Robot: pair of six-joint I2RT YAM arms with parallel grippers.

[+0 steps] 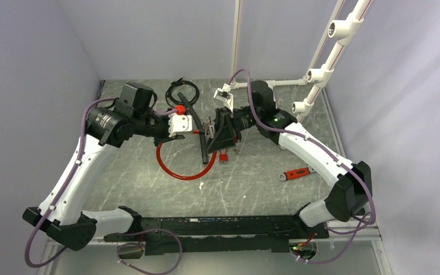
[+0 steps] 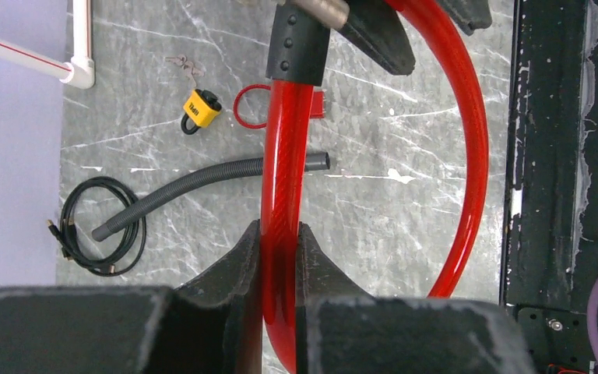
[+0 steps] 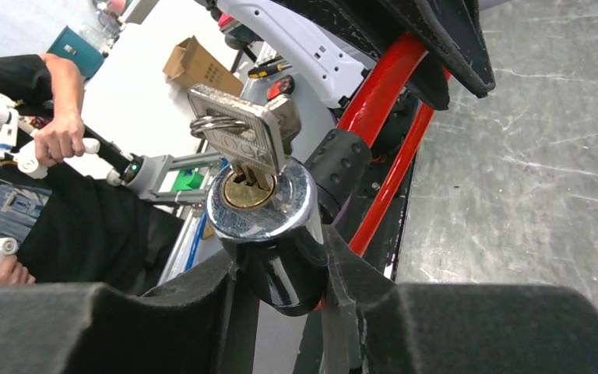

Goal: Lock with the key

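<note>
Held between the two arms is a red cable lock (image 1: 185, 177), its loop hanging over the table. In the right wrist view, my right gripper is shut on the metal lock cylinder (image 3: 261, 210). A silver key (image 3: 237, 128) stands in its keyhole, with a second key on the ring. The cable's black sleeve (image 3: 339, 167) meets the cylinder's side. In the left wrist view, red cable (image 2: 282, 179) runs between the fingers of my left gripper, which touch it on both sides. Whether the cable's other end is seated in the lock cannot be told.
On the table lie a yellow padlock (image 2: 202, 109), a grey corrugated hose (image 2: 195, 181), a coiled black cable (image 2: 68, 226) and a red block (image 1: 223, 157) with a red loop. A red wrench (image 1: 296, 173) rests at the right. The front of the table is mostly clear.
</note>
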